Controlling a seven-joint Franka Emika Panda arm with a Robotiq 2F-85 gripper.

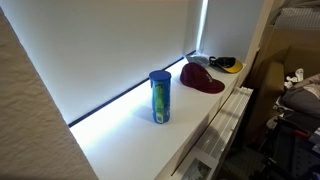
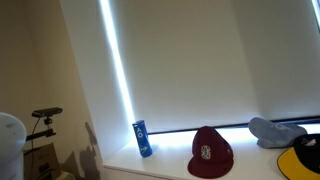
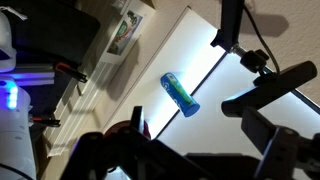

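A blue can with a green patch stands upright on the white sill, and its blue shape also shows at the sill's left end in exterior view 2. From above, the wrist view shows the can beyond my gripper. The dark fingers stand well apart with nothing visible between them. The can appears clear of them. Neither exterior view shows the gripper.
Along the sill lie a maroon cap, a grey cap and a black-and-yellow cap. A pale slatted ledge runs beside it. Bare sill surrounds the can.
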